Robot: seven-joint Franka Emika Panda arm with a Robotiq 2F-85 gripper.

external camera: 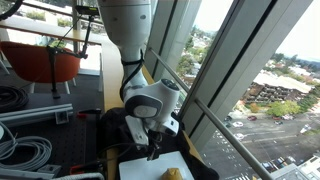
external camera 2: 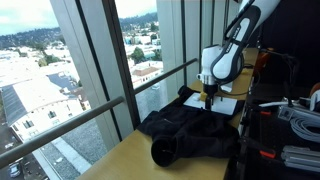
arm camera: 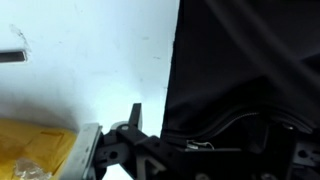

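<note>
My gripper point(external camera: 153, 151) hangs low over the near part of a white board point(external camera: 148, 168), above the border between the board and the black cloth point(external camera 2: 185, 130). In the wrist view its fingers reach up from the bottom edge, apart, and nothing shows held between them. The board point(arm camera: 95, 60) fills the left half there and the dark cloth point(arm camera: 215, 60) the right. A yellow object point(arm camera: 25, 150), partly cut off, lies on the board at lower left; exterior view 1 shows this yellow object point(external camera: 173, 174) at the bottom edge.
A small dark strip point(arm camera: 12, 56) is at the wrist view's left edge; what it is, I cannot tell. Tall windows with a rail point(external camera 2: 60, 128) run along one side of the table point(external camera 2: 115, 163). Coiled cable point(external camera: 28, 152) lies on the other side.
</note>
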